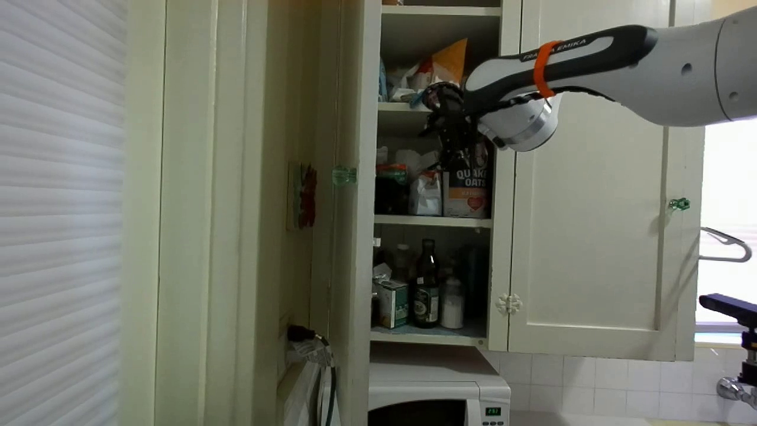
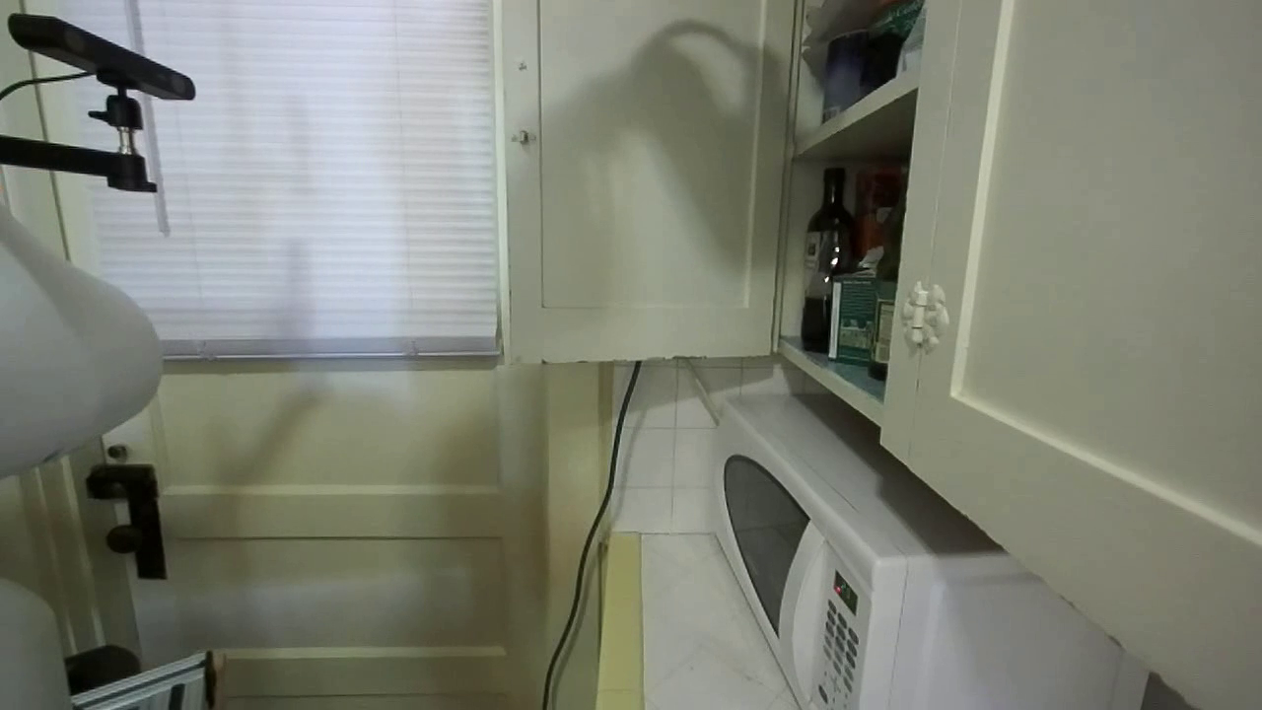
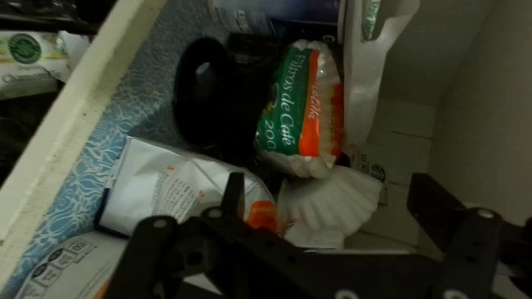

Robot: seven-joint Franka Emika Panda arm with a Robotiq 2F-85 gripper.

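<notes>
My gripper stands open inside the cupboard, its two dark fingers wide apart with nothing held. In the wrist view, a silver-white bag (image 3: 164, 179) lies near the left finger. A green and orange packet of coffee filters (image 3: 299, 104) sits farther in, with white fluted paper filters (image 3: 331, 202) by it, seen through the gap. A round oats container (image 3: 75, 266) shows at the lower left. From outside, the gripper (image 1: 454, 160) hangs in front of the middle shelf, above the white bag (image 1: 426, 194) and partly covering the Quaker Oats container (image 1: 466, 188).
Cupboard shelf edges (image 1: 433, 220) and the open door (image 1: 356, 213) bound the space tightly. A dark bottle (image 1: 426, 287), a tea box (image 1: 392, 304) and a white shaker (image 1: 452, 302) stand on the shelf below. Underneath is a microwave (image 2: 876, 568).
</notes>
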